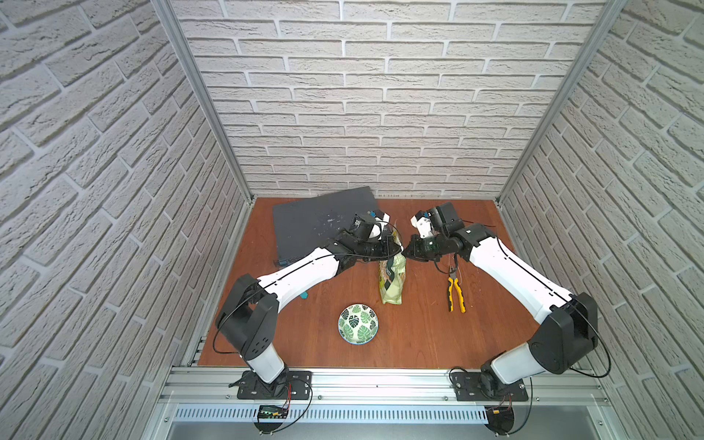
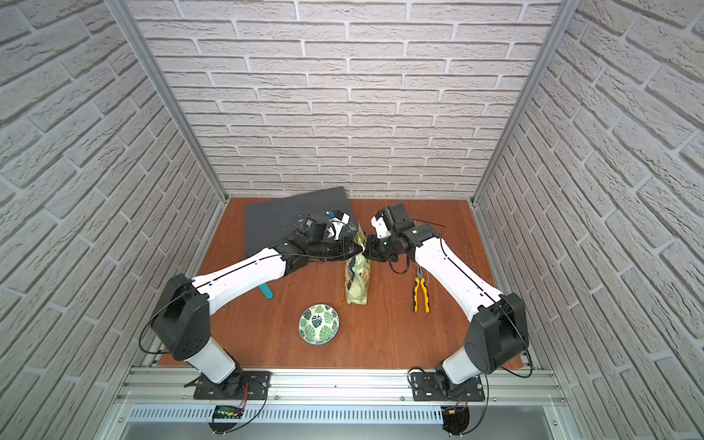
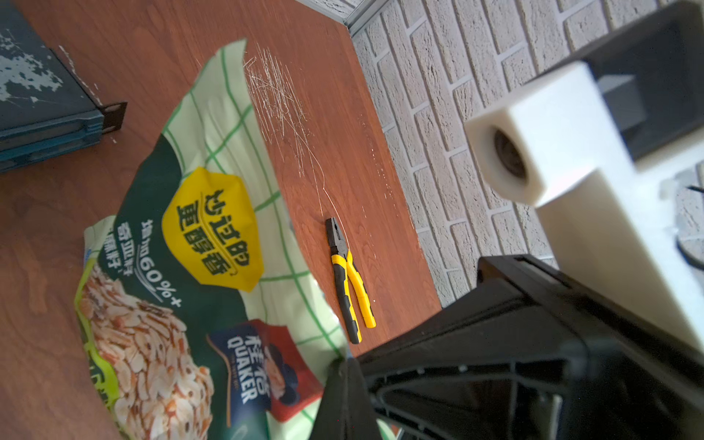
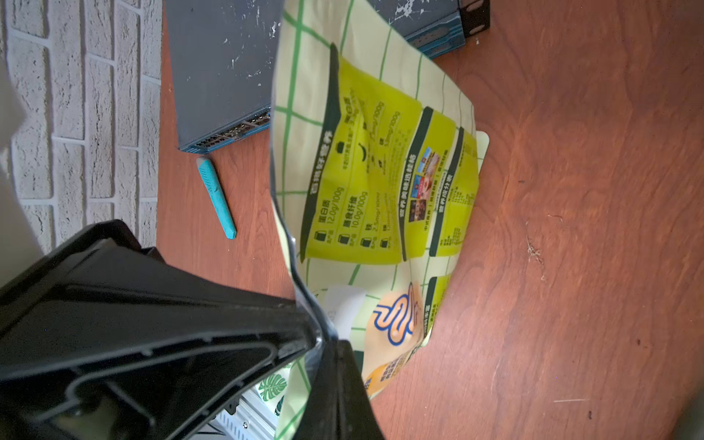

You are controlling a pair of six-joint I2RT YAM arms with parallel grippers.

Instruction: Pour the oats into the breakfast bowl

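Note:
The green oats bag stands upright at the middle of the table, with a Quaker front and oats picture in the left wrist view. My left gripper meets its upper edge from the left, my right gripper from the right, both shut; the wrist views show fingertips against the bag's edge, and whether any film is between them is unclear. The breakfast bowl with a leaf pattern sits at the front, left of the bag.
A dark grey metal unit lies at the back left, a teal cutter beside it. Yellow pliers and fine wires lie on the right. The front right of the table is clear.

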